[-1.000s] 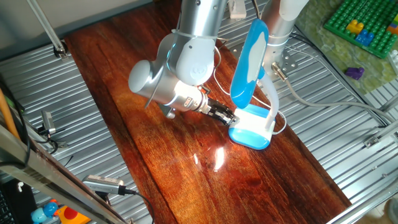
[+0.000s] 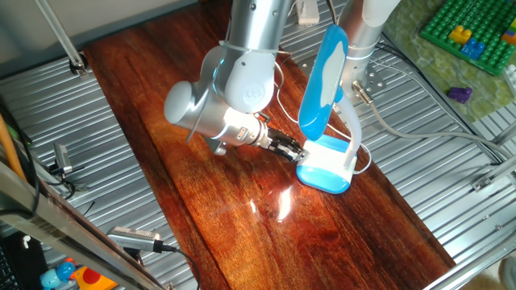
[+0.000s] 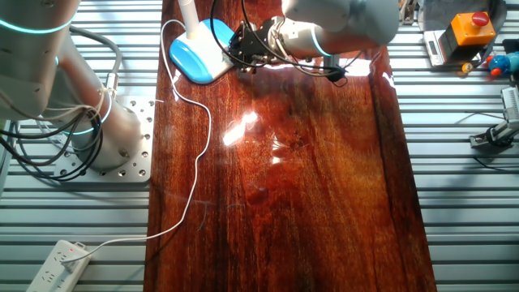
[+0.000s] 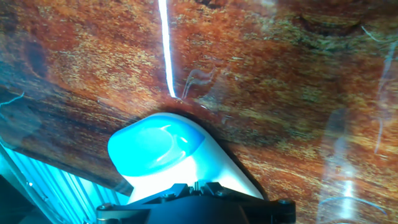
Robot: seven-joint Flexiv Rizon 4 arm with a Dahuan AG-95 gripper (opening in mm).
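Note:
A blue-and-white desk lamp stands on the wooden table, its base [image 2: 325, 179] flat on the wood and its blue-edged head [image 2: 324, 83] raised above on a white stem [image 2: 351, 121]. My gripper [image 2: 301, 154] is low over the table, its fingertips at the edge of the lamp base's white part. From the other side, the gripper [image 3: 230, 53] again meets the edge of the base [image 3: 195, 63]. In the wrist view the black fingers [image 4: 214, 188] are together, with nothing visible between them, and the base [image 4: 158, 146] lies just beyond. Whether they touch it is unclear.
A white cable [image 3: 197, 162] runs from the lamp across the table to a power strip [image 3: 58, 266]. The wooden table [image 3: 300, 203] is otherwise bare. My arm's base [image 3: 122, 138] stands beside it, and a small camera [image 2: 133, 238] sits off the opposite edge.
My arm's wrist has shifted very slightly, while the fingertips stay at the lamp base. The lamp has not visibly moved.

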